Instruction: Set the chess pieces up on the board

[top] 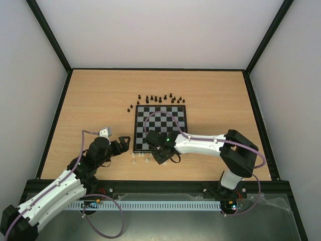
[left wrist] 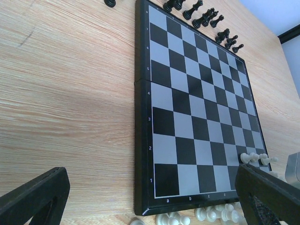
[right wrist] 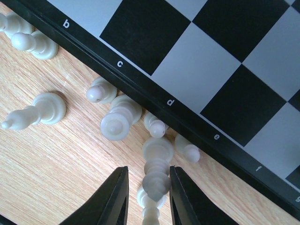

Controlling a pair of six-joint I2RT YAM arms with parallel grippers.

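The chessboard (top: 145,120) lies mid-table; in the left wrist view a few white pieces (left wrist: 244,158) are at its near right. Black pieces (top: 156,99) stand behind it. More white pieces (right wrist: 120,117) stand on the wood along the near edge. My right gripper is low over them, fingers part open around a tall white piece (right wrist: 159,171); whether they touch it is unclear. My left gripper (top: 124,143) is open left of the board, empty, its fingers wide apart in the left wrist view.
Bare wood (top: 90,100) is free at the left and right of the board. The right arm covers the board's near right part. Dark frame rails border the table.
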